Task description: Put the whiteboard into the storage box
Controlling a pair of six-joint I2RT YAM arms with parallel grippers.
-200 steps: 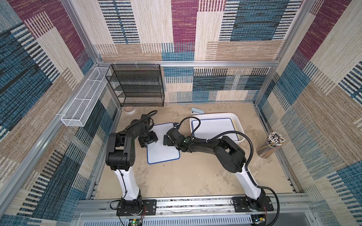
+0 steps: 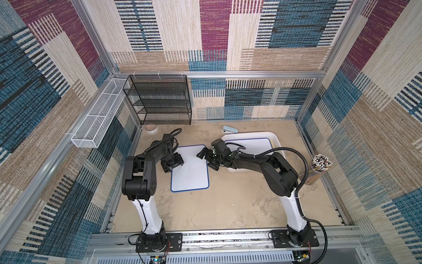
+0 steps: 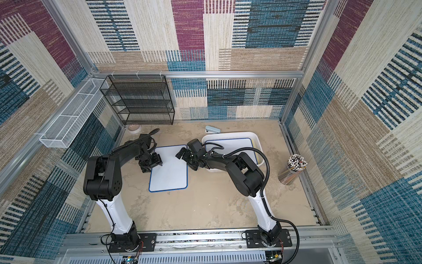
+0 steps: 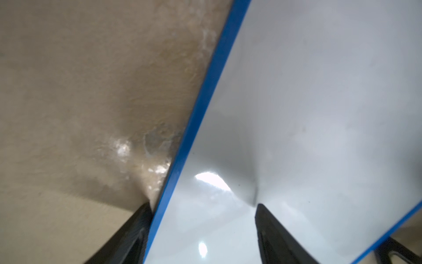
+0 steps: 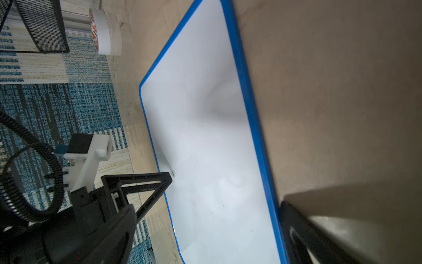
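Note:
A white whiteboard [image 2: 189, 178] with a blue rim lies flat on the table between my arms. My left gripper is open across its left edge, one finger [image 4: 131, 235] just outside the blue rim and the other over the white face. At the board's right edge my right gripper also stands open. One of its fingers [image 5: 303, 233] is outside the rim against the table, the other over the board side. The white storage box [image 2: 277, 141] stands to the right, partly hidden by the right arm, with another blue-rimmed board [image 2: 259, 144] inside.
A stapler [image 2: 229, 129] sits behind the box, and a tape roll [image 2: 150, 128] lies at the back left near the black mesh rack [image 2: 160, 103]. A holder of pens [image 2: 313, 174] stands far right. The table's front is clear.
My right gripper has shifted back and right, from over the whiteboard to its right edge. The whiteboard has turned slightly; the left arm has hardly moved.

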